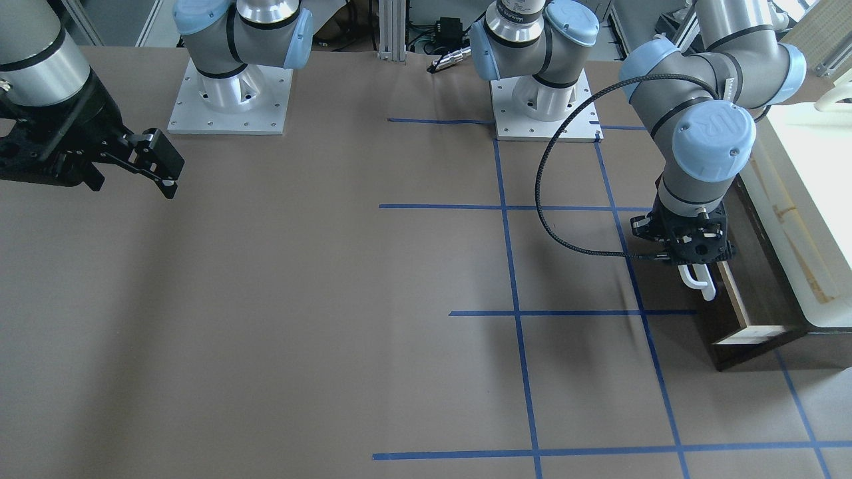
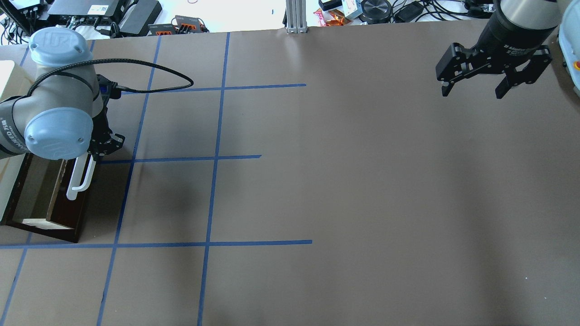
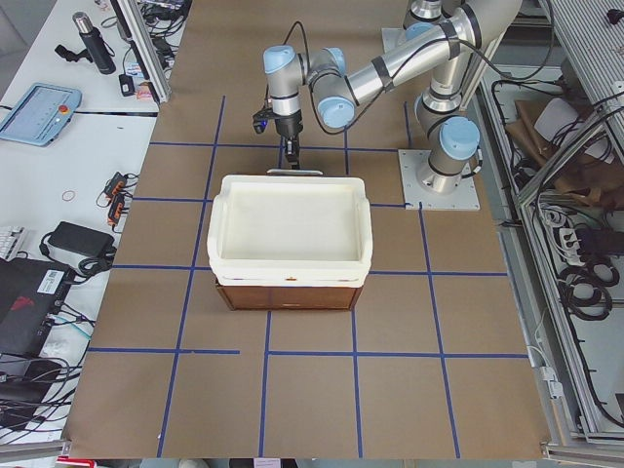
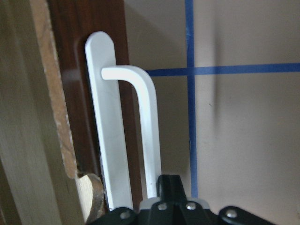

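Observation:
A white handle point(image 4: 149, 126) is mounted on the dark wooden front point(image 4: 70, 56) of a drawer, seen in the left wrist view and below the arm in the front and top views point(image 2: 76, 184). My gripper is at the handle's near end, its black fingers close together against it; whether they grip it is hidden. In the front view the gripper point(image 1: 688, 251) sits just over the handle. The drawer belongs to a box with a white top point(image 3: 290, 224).
Another arm's black gripper point(image 2: 492, 68) hangs apart on the far side. The taped table point(image 1: 343, 279) is clear in the middle. A second arm base point(image 1: 227, 120) stands at the back.

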